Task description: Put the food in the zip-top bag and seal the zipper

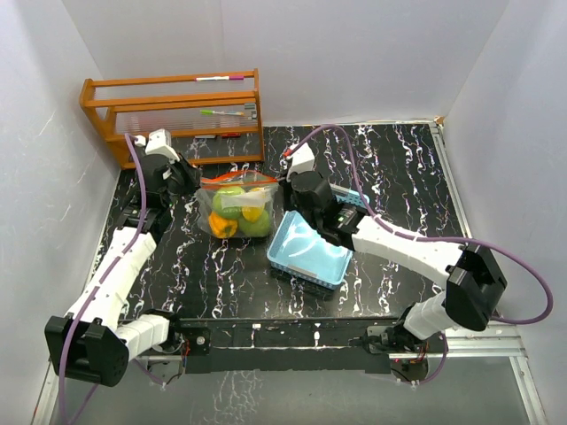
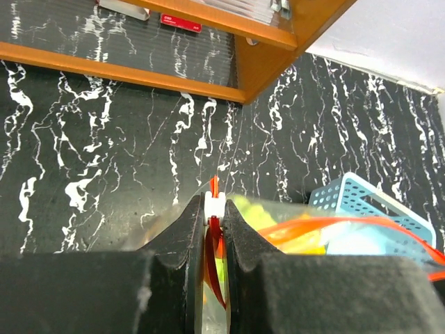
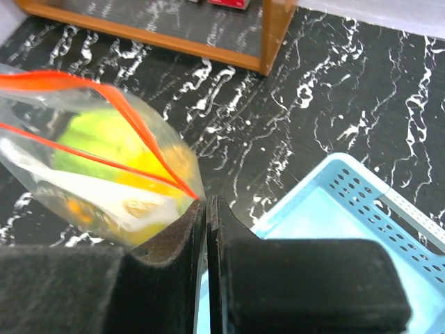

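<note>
Between my two arms the clear zip top bag (image 1: 242, 192) is stretched sideways, its orange-edged mouth pulled long and narrow. Green and yellow-orange food pieces (image 1: 255, 221) are inside it. My left gripper is shut on one end of the bag's mouth, where a white slider (image 2: 215, 207) and orange strip show between its fingers. At the opposite end, my right gripper is shut on the bag's corner, with the orange edges (image 3: 163, 160) running into its fingertips. From the right wrist, the two orange edges stand apart, so the mouth gapes there.
An empty light-blue basket (image 1: 308, 250) stands right of the bag, partly under my right arm. Behind the bag is a wooden rack (image 1: 177, 102) with pens on it. Dark marbled table (image 1: 403, 186) lies clear at the right.
</note>
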